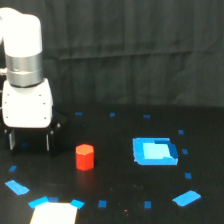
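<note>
A small red block [85,157] with a hexagon-like outline sits on the dark table, left of centre. My gripper [30,142] hangs over the left side of the table, left of the red block and apart from it. Its dark fingers stand wide apart, and nothing shows between them. The fingertips are hard to make out against the black surface. To the right lies a blue square [155,151] with a pale middle; its depth is hard to judge.
Blue tape pieces [186,198] and small blue marks are scattered over the table. A pale square [54,213] is cut off by the bottom edge. Between the red block and the blue square the surface is clear. A dark curtain [140,50] hangs behind.
</note>
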